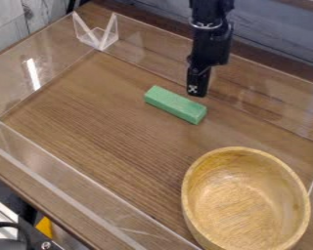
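Note:
My black gripper [200, 70] hangs at the top centre above the wooden table, behind and a little right of a green block [175, 104] lying on the tabletop. The gripper looks narrow, though whether its fingertips touch is too small to tell; no object shows between them.
A large tan bowl [245, 198] fills the lower right. A clear wire-like holder [97, 32] stands at the back left. The left and middle front of the table [101, 146] are bare. Black cables lie at the lower left corner.

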